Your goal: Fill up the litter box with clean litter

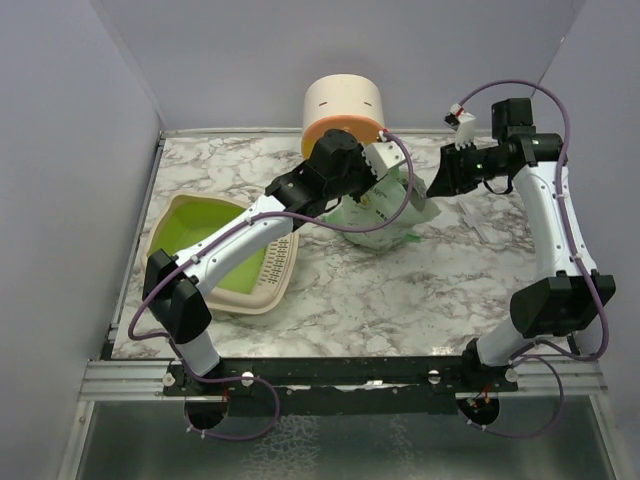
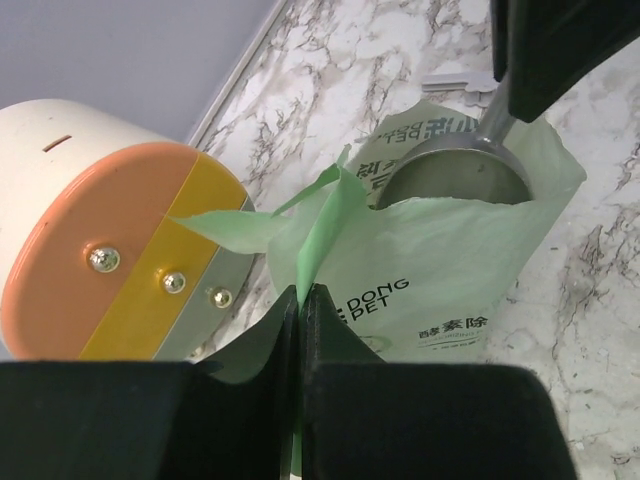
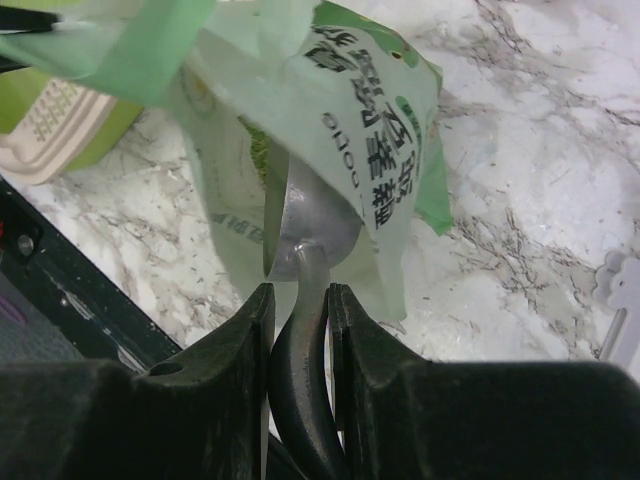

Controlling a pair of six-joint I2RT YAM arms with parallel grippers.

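My left gripper is shut on a green edge of the litter bag (image 2: 400, 260), holding it upright near the table's middle. My right gripper is shut on the handle of a metal scoop (image 3: 310, 220), whose head is inside the bag's opening, partly hidden by the plastic. The green litter box (image 1: 185, 225) with a beige rim stands at the left of the table.
An orange-fronted white cylinder (image 1: 342, 98) stands at the back. A grey flat tool (image 3: 620, 285) lies right of the bag. The marble table's front middle (image 1: 370, 310) is clear.
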